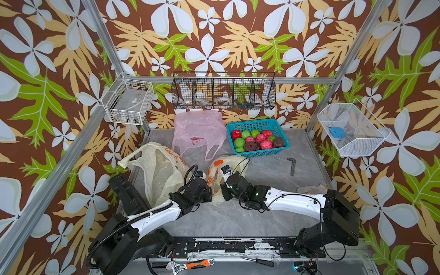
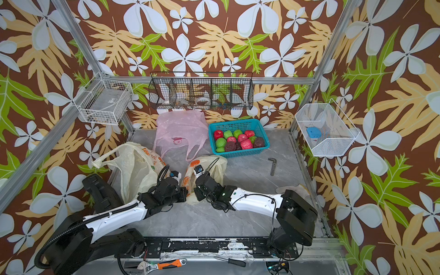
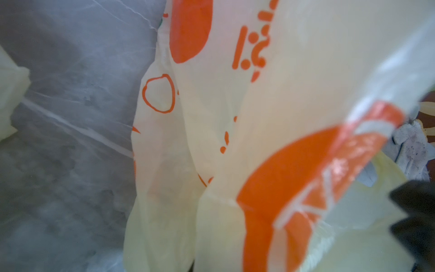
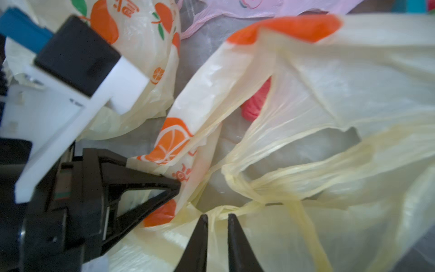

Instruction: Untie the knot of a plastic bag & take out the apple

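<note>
The cream plastic bag (image 1: 236, 167) with orange print lies between my two grippers near the table's middle. In the right wrist view, its thin film is gathered into a twist (image 4: 233, 174), with loops around it. A pink rounded surface (image 4: 256, 103) shows through a gap; whether it is an apple inside the bag cannot be told. My left gripper is shut, its tips on the printed film at the bag's left edge. At the bottom of that view, my right gripper has narrowly parted fingers in front of the film, with nothing clearly between them.
Another cream bag (image 1: 158, 171) stands to the left, and a pink bag (image 1: 199, 128) lies behind. A teal basket (image 1: 286, 144) of red, green and dark fruit sits at the back right. An Allen key (image 1: 292, 166) lies right of it. The front table strip is clear.
</note>
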